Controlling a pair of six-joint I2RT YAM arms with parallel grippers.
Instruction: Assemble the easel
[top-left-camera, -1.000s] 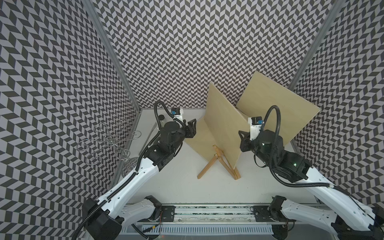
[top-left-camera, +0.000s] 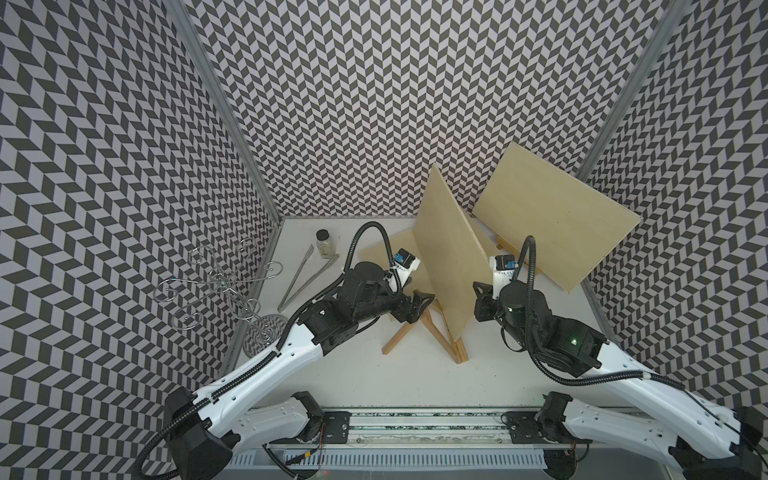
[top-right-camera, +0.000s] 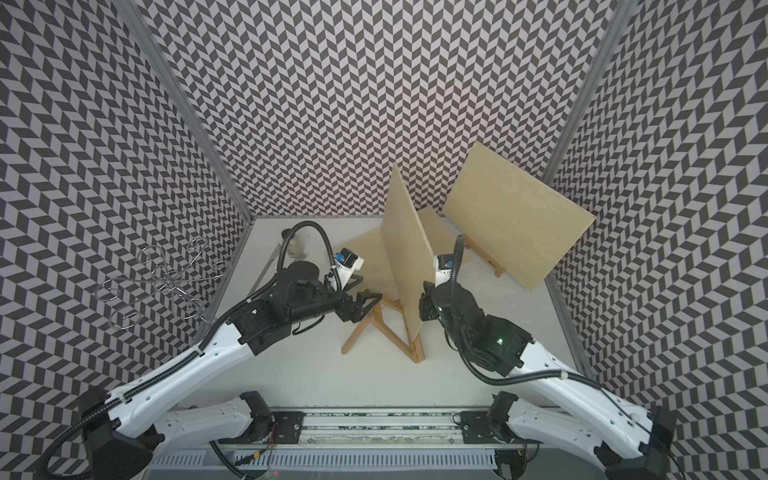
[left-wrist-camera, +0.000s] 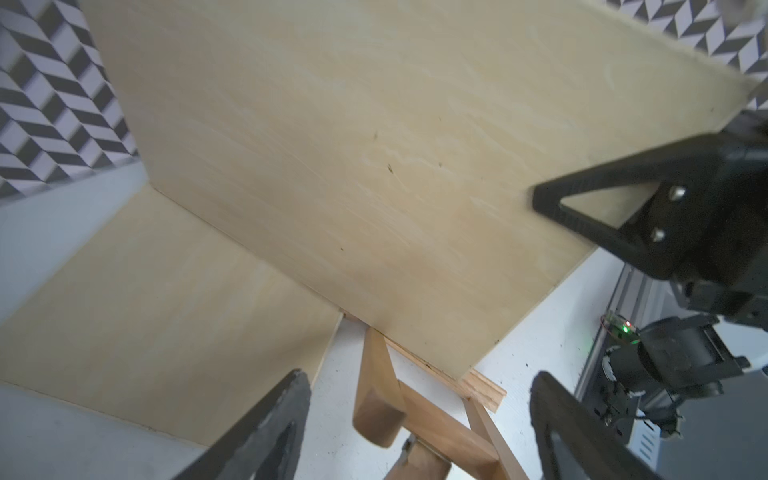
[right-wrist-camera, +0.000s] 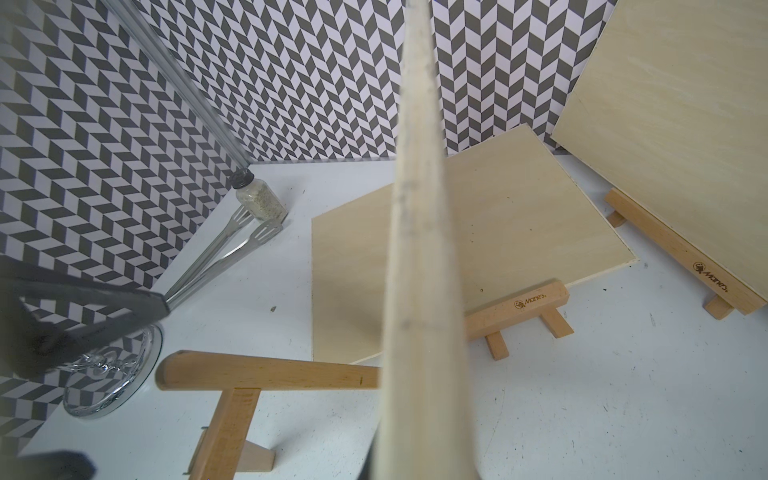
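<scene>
A tall plywood board (top-left-camera: 448, 248) stands upright on the small wooden easel (top-right-camera: 404, 344) at the centre, leaning over a second board (left-wrist-camera: 184, 320) propped at a tilt on its own small easel behind it. My left gripper (top-left-camera: 413, 308) is open, left of the upright board, above the easel's top bar (left-wrist-camera: 376, 408). Nothing sits between its fingers. My right gripper (top-left-camera: 480, 300) is at the upright board's right side, close against its edge, which fills the middle of the right wrist view (right-wrist-camera: 424, 280) and hides much of that gripper; whether it touches is unclear.
Another board (top-left-camera: 552, 216) stands on an easel at the back right. On the left lie metal tongs (top-left-camera: 304, 280), a jar (top-left-camera: 324, 244) and wire racks (top-left-camera: 216, 284). The front of the table is mostly clear.
My left gripper has moved right and down toward the easel. My right gripper has moved left and down. The upright board and its easel have turned slightly, their near end going left and the board's far end right.
</scene>
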